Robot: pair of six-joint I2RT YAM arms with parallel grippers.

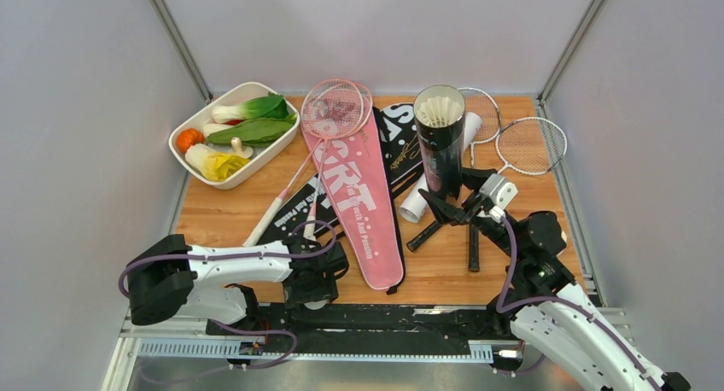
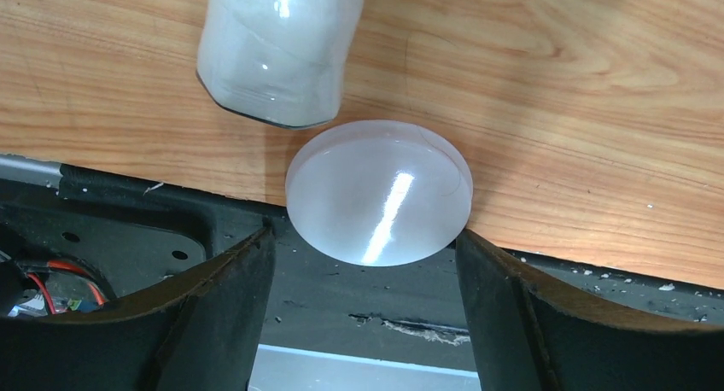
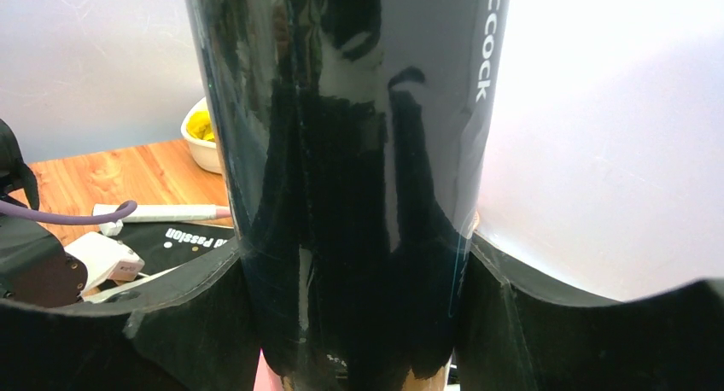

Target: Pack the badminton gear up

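Observation:
A black shuttlecock tube (image 1: 440, 148) stands upright with white contents at its open top, and my right gripper (image 1: 447, 189) is closed around it; in the right wrist view it fills the middle. My left gripper is open around a round white cap (image 2: 379, 190) at the table's front edge, mostly hidden by the arm from above. A pink bag (image 1: 365, 229) lies over a black bag (image 1: 399, 139). Pink rackets (image 1: 333, 118) lie atop them; white rackets (image 1: 531, 147) lie at right. A white roll (image 1: 414, 203) lies behind the upright tube.
A white tub (image 1: 183, 120) of vegetables sits at the back left. Bare wood (image 1: 205, 220) shows at the left. A dark metal rail (image 1: 393, 323) runs along the front edge.

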